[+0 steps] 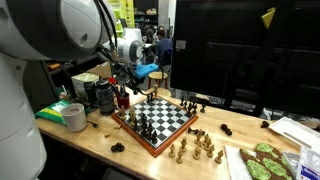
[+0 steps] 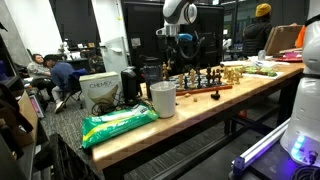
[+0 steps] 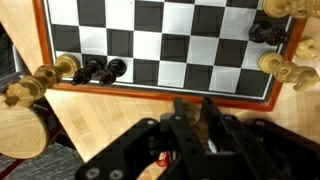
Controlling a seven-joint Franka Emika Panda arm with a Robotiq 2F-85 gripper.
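A brown-framed chessboard with black and white squares lies on the wooden table. In the wrist view my gripper is over the board's edge, its dark fingers closed on a light tan piece, mostly hidden between them. Dark pieces stand on the left squares, beside light wooden pieces at the frame. On the right are another dark piece and light pieces. The arm reaches in from the left, ending above the far left side of the board; its fingertips are unclear there.
Several light pieces stand right of the board, near a green-and-brown tray. A white mug and dark containers stand to the left. A green bag lies at the table's near end. Table with scattered chess pieces on it surrounds the board.
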